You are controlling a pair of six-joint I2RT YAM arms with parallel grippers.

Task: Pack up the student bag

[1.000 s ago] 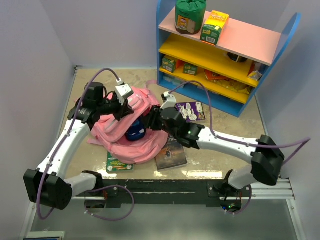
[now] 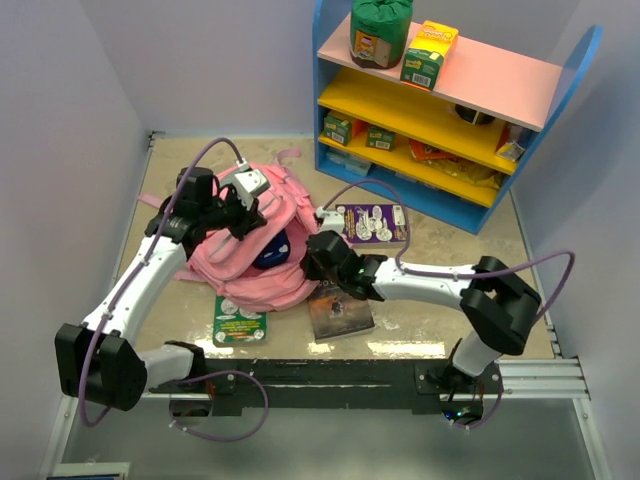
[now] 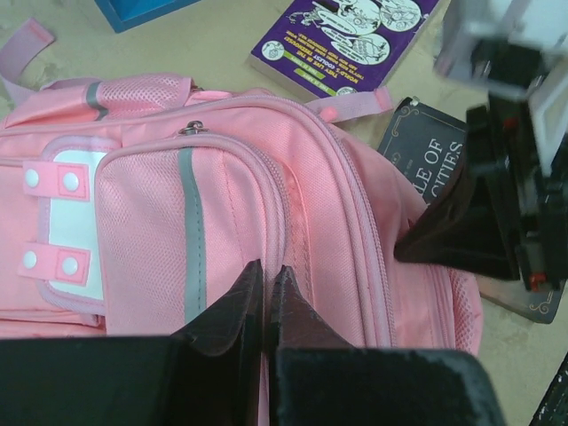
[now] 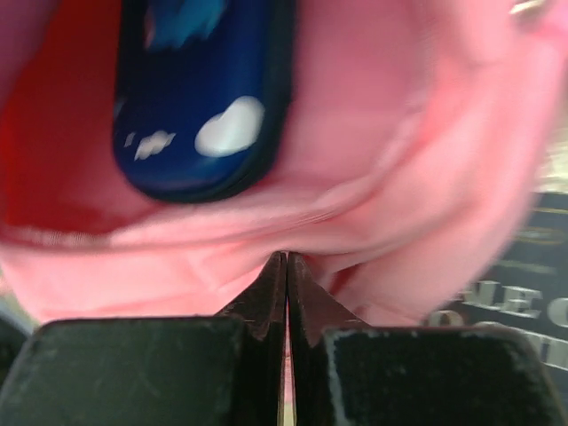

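The pink bag (image 2: 213,265) lies with its mouth spread, and a dark blue case (image 4: 200,98) rests inside. My left gripper is shut on the edge of the bag's upper panel, holding it up beside a zipped pocket. At the bag's right side, my right gripper (image 2: 308,268) is shut. Its fingertips (image 4: 277,266) are at the pink fabric below the opening. Nothing clearly shows between them. In the left wrist view, the right gripper's dark fingers (image 3: 453,235) overlap the bag's right side.
A purple book (image 2: 374,223) lies behind the right arm, a dark book (image 2: 342,314) in front of it, and a green book (image 2: 240,325) at the bag's front left. A blue shelf unit (image 2: 400,190) with boxes stands behind. Floor at right is clear.
My right gripper has gone from above the bag's mouth down to its front right rim. The left one has barely shifted and still holds the panel.
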